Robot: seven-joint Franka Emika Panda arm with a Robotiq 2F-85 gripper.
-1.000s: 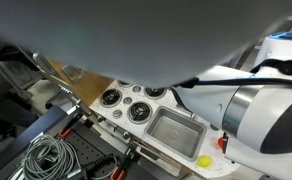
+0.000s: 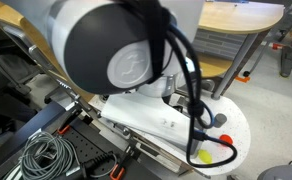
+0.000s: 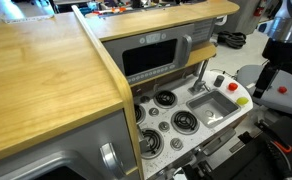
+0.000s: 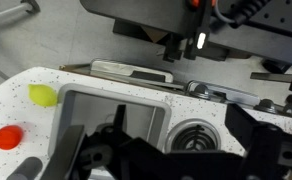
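Note:
My gripper is open in the wrist view, with its dark fingers (image 4: 115, 143) spread wide and nothing between them. It hangs over the front of a toy kitchen counter. Below lies the grey sink (image 4: 84, 108), and one coil burner (image 4: 193, 136) shows to its right. A yellow lemon-like item (image 4: 43, 95) and a red round item (image 4: 8, 137) sit on the white speckled counter left of the sink. A dark grey cylinder (image 4: 28, 169) is partly cut off at the bottom left. In exterior view 1 the white arm hides most of the sink and burners.
A microwave (image 3: 154, 55) with a vertical handle stands behind the burners (image 3: 151, 143). The faucet (image 3: 199, 76) rises behind the sink. Wooden cabinet tops (image 3: 46, 75) border the left. Metal handles (image 4: 133, 74) run along the counter's front edge.
The arm has swung left in exterior view 1, from over the right side to in front of the burners and sink. More of the red item is now uncovered there.

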